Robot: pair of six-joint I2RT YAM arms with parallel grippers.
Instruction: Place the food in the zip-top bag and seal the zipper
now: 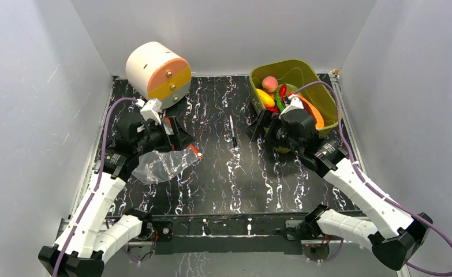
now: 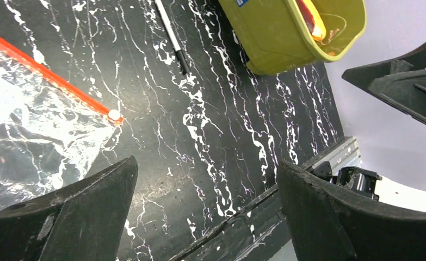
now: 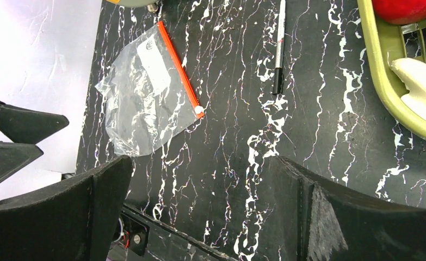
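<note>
A clear zip bag (image 1: 161, 167) with an orange zipper strip (image 3: 180, 68) and white slider (image 2: 113, 115) lies flat on the left of the black table. Food, including a peach (image 1: 269, 84), peppers and a yellow item (image 1: 265, 98), is in a green bin (image 1: 292, 69) at the back right. My left gripper (image 1: 177, 139) hangs over the bag, open and empty, partly hiding it in the top view. My right gripper (image 1: 258, 128) is open and empty, over the front-left edge of the bin.
A marker (image 1: 232, 130) lies mid-table. A round white drum with coloured drawers (image 1: 154, 72) stands at the back left. The front middle of the table (image 1: 235, 184) is clear. Grey walls enclose the back and sides.
</note>
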